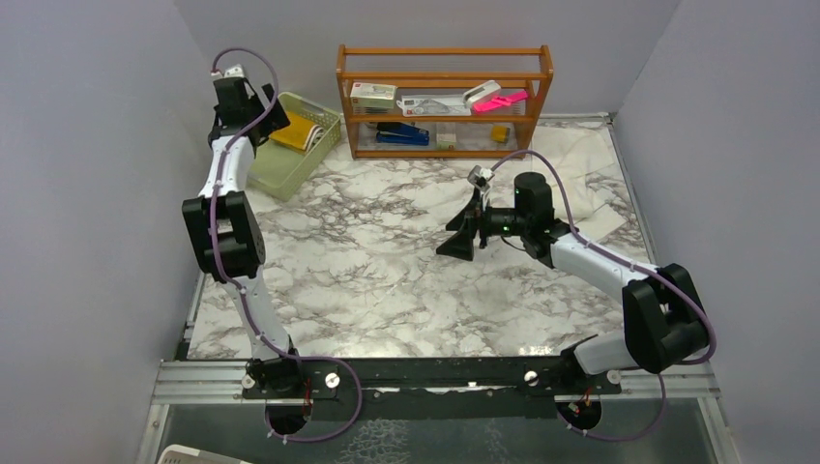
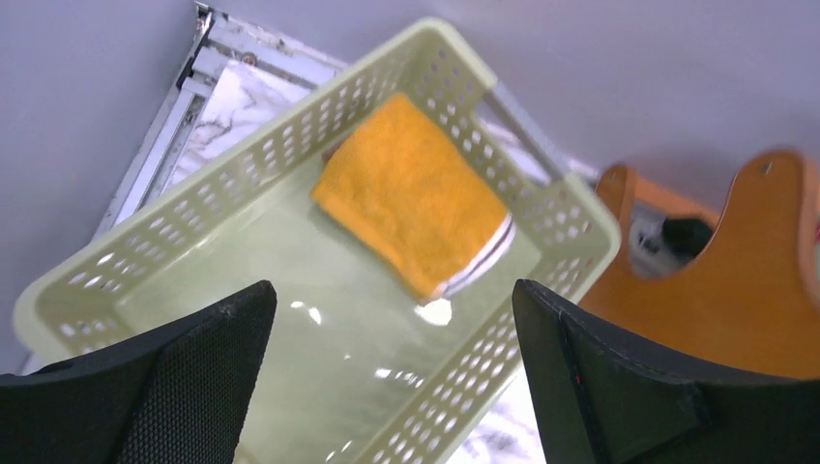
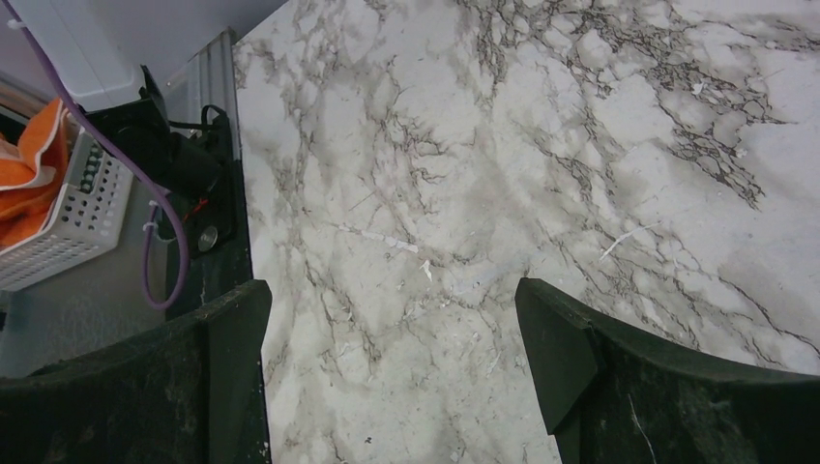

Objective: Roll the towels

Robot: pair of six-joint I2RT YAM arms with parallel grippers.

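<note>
One yellow-orange towel, folded flat with a white striped edge, lies in the far end of the green basket. From the top view the same towel shows beside my left gripper, which hangs over the basket's back left part. Both left fingers are spread wide with nothing between them. Over the bare middle of the table, my right gripper stands open and empty. Its fingers frame only marble in the right wrist view.
A wooden shelf with boxes and a pink item stands at the back, right of the basket. White cloths lie at the back right. Orange cloth fills a white basket beyond the front edge. The table's middle is clear.
</note>
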